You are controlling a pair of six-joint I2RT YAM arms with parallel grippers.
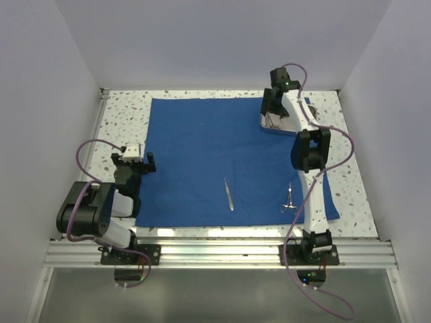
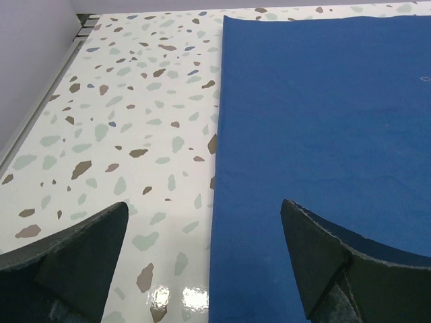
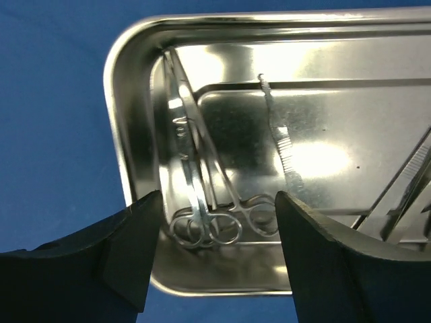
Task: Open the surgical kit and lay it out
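The steel kit tray [image 3: 129,134] lies on the blue cloth [image 1: 195,148] at the back right. In the right wrist view it holds scissor-like clamps [image 3: 195,202] along its left end, a slim instrument [image 3: 273,121] and several tweezer-like pieces [image 3: 397,195]. My right gripper is open over the clamps, its fingers apart; whether it touches them is unclear. On the cloth's front part lie a slim scalpel-like instrument [image 1: 229,195] and scissors [image 1: 289,205]. My left gripper stands open at the cloth's left edge with nothing between its fingers.
The speckled white table [image 1: 357,208] shows around the cloth, with walls at the back and sides. The left and middle of the cloth are clear apart from the instrument at the front.
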